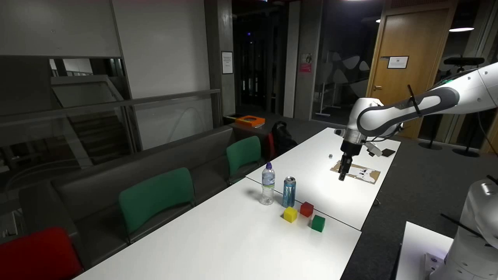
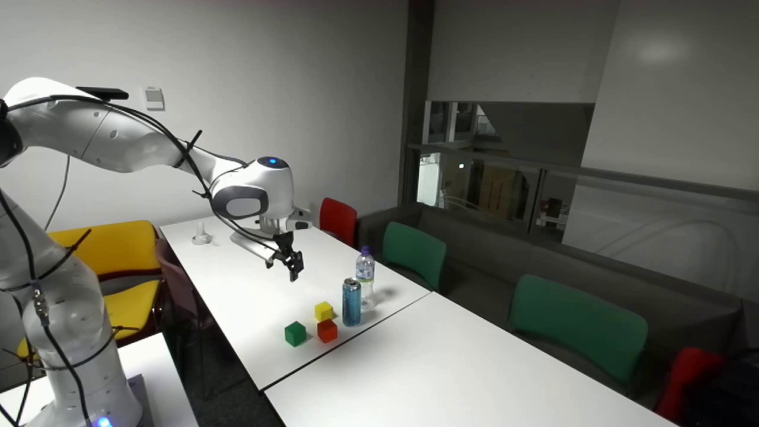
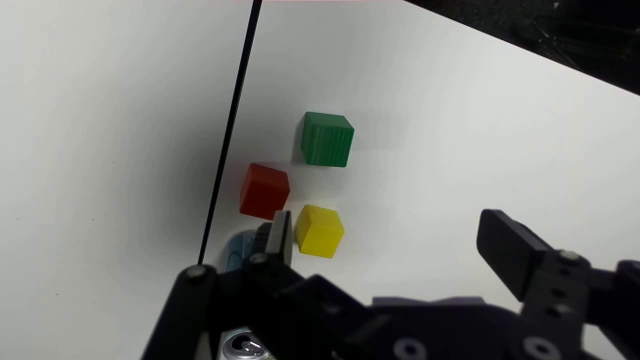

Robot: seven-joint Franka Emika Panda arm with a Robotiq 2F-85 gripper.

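Three small cubes sit close together on the white table: a green cube (image 3: 327, 141), a red cube (image 3: 264, 192) and a yellow cube (image 3: 319, 233). By the red and yellow ones stands a blue can (image 2: 351, 305), partly covered by the left finger in the wrist view. An upright clear bottle with a purple cap (image 1: 267, 186) is beside the can. My gripper hangs above the tabletop, its fingers wide apart and nothing held. Exterior view 2 shows the gripper (image 2: 293, 274) raised, clear of the cubes and can.
A dark seam (image 3: 231, 120) between two tables runs beside the cubes. Farther off lies a flat brown and white piece (image 1: 362, 172). Green chairs (image 2: 576, 334) line one long side. Much of the near tabletop (image 1: 200, 238) is bare.
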